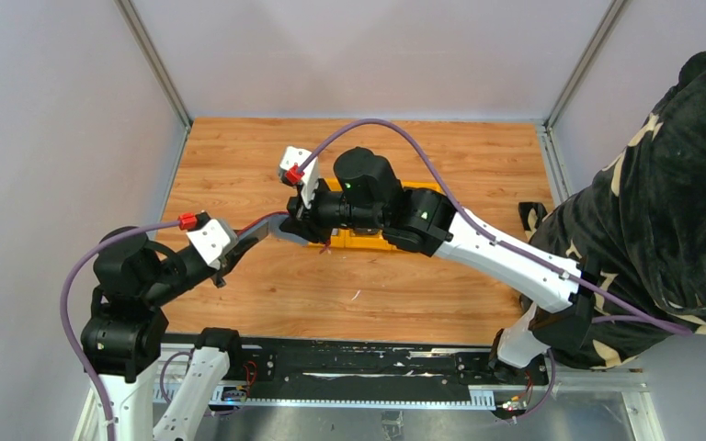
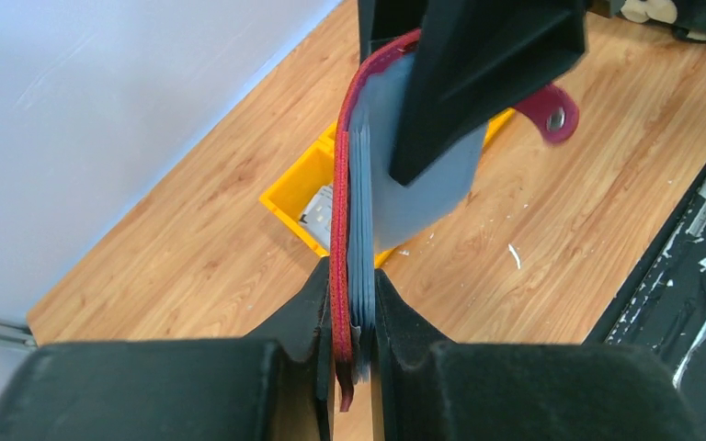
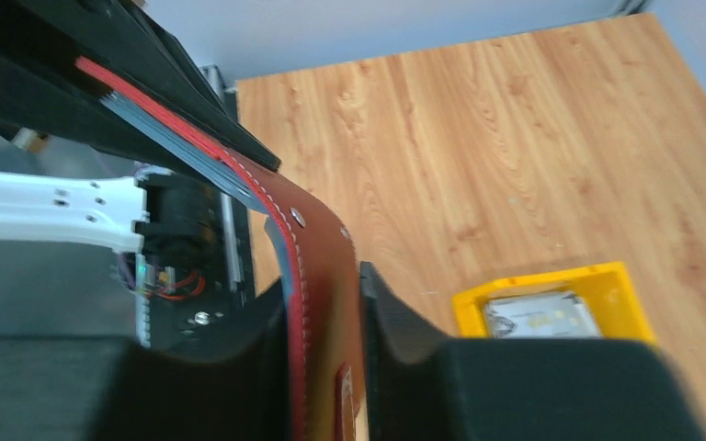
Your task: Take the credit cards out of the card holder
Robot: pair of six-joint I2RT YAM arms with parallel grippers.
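Observation:
The card holder (image 2: 340,230), red-edged with a brown leather cover and a stack of pale blue-grey card sleeves, is clamped in my left gripper at the bottom of the left wrist view. My right gripper (image 1: 299,220) is at the holder's other end, its black fingers over the blue-grey sleeves in the left wrist view. In the right wrist view the holder bends down between its blurred fingers; whether they grip it I cannot tell. Cards inside are not clearly distinguishable.
A yellow tray (image 3: 611,294) with a pale item (image 3: 538,317) inside lies on the wooden table (image 1: 358,294) beneath the arms. The table's front is clear. A dark patterned cloth (image 1: 653,220) fills the right side.

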